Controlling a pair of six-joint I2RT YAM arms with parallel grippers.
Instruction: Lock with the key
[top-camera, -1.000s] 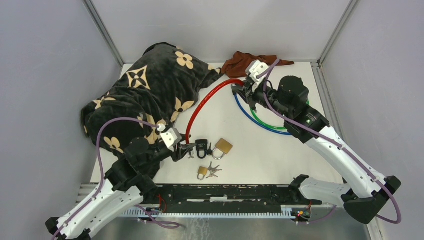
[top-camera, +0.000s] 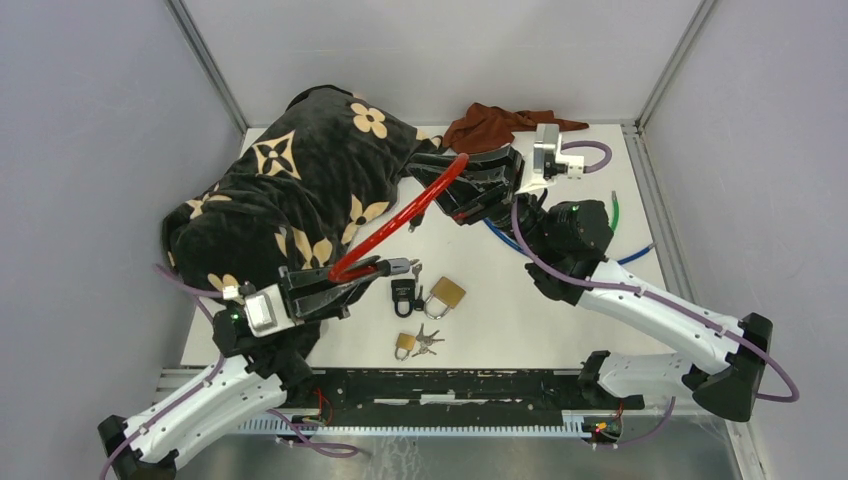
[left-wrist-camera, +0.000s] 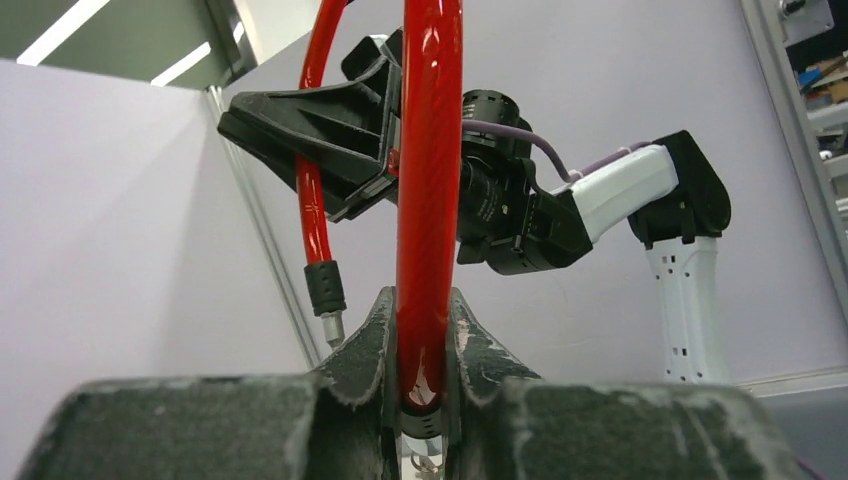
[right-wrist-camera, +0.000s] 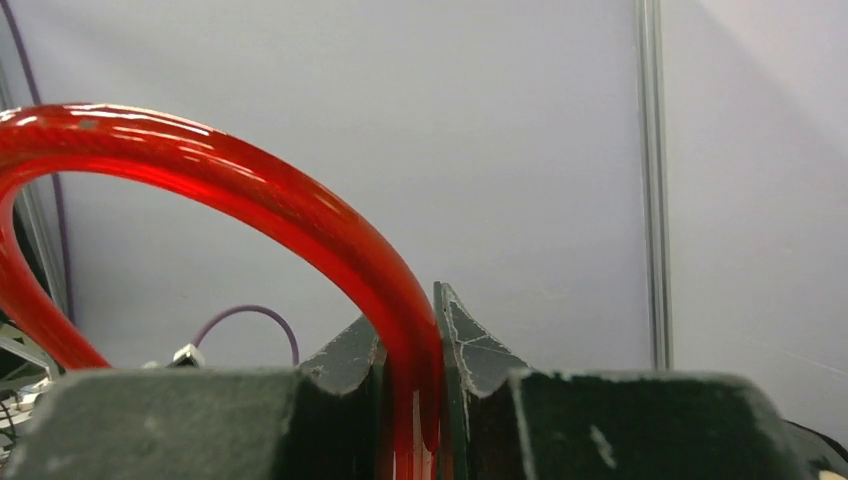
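A red cable lock (top-camera: 405, 215) is stretched between my two grippers, well above the table. My left gripper is shut on the tube near one end; a dark collar and metal tip show just below its fingers. Around the tube near the other end, my right gripper is also shut. In the left wrist view a black collar with a metal tip (left-wrist-camera: 328, 290) hangs below the right gripper. On the table lie a black padlock (top-camera: 403, 297), a brass padlock (top-camera: 447, 291), a small brass padlock (top-camera: 404, 344) and several keys (top-camera: 425, 340).
A dark blanket with tan flowers (top-camera: 300, 180) fills the left of the table. A brown cloth (top-camera: 500, 127) lies at the back. Blue (top-camera: 635, 255) and green (top-camera: 615, 212) cables are partly behind the right arm. The table's right front is clear.
Both grippers have turned and now lie more sideways, with the red cable still in them. The right gripper has shifted left, and the tube between them looks straighter.
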